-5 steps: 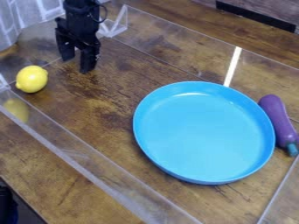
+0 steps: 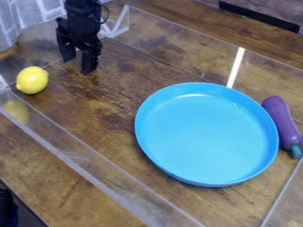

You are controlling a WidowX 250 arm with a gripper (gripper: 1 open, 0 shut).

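A black gripper [image 2: 78, 50] hangs low over the wooden table at the upper left, its two fingers open. A yellow lemon [image 2: 32, 79] lies in front of it, to the left. A large blue plate [image 2: 206, 135] fills the right middle of the table. A purple toy eggplant [image 2: 279, 121] lies just beyond the plate's right rim.
Clear plastic walls [image 2: 89, 173] edge the work area. A white strip [image 2: 236, 66] lies behind the plate. The middle of the table, between gripper and plate, is bare.
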